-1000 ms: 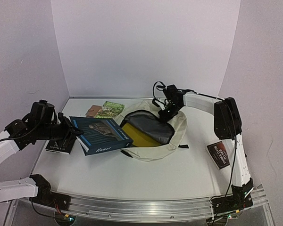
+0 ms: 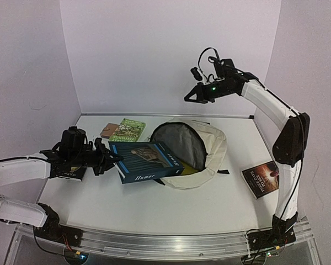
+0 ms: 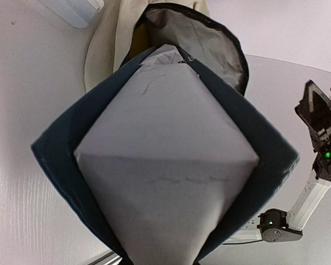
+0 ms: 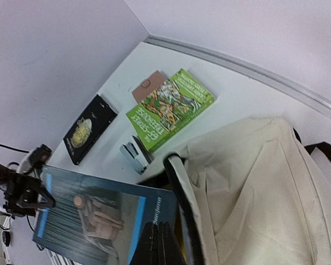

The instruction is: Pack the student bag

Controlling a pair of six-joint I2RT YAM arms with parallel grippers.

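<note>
The big blue book "Humor" hangs tilted over the table, my left gripper shut on its left edge. Its right end reaches into the mouth of the cream bag, whose grey-lined flap stands raised. From the left wrist, the book's white page block fills the middle and points at the bag opening; that gripper's fingers are hidden. High above the bag, my right gripper appears apart from the flap. In the right wrist view its fingertips are together, nothing visible between them.
A green book and a small brown item lie behind on the left. A dark book lies far left, partly under the left arm. "Three Days to See" is at right. The front table is clear.
The left gripper has carried the blue book rightward into the bag mouth. My right gripper has risen from the bag; the flap now stands higher, and the bag has shifted slightly right.
</note>
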